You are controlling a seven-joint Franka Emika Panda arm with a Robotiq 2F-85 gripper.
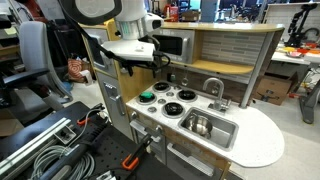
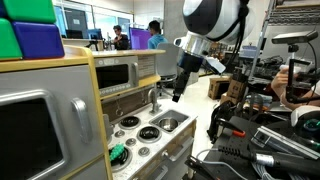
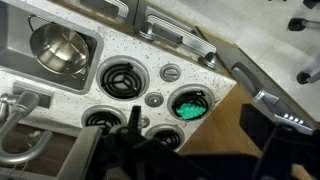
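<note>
A small green object (image 3: 191,111) lies on a burner of the toy stove, at the right end of the burners in the wrist view. The same green object (image 1: 147,97) rests on the left front burner in exterior view 1. My gripper is open above the stove, its dark fingers spread wide with nothing gripped. A metal pot (image 3: 60,50) sits in the sink (image 3: 15,62), well away from the gripper. In exterior view 2 the gripper (image 2: 183,84) hangs high over the counter, apart from everything on it.
A faucet (image 1: 219,92) rises behind the sink. Above the counter runs a wooden shelf (image 1: 220,67), and the oven cabinet (image 2: 45,115) stands at the stove's end. The white round table end (image 1: 258,145) is clear. Cables lie in the foreground.
</note>
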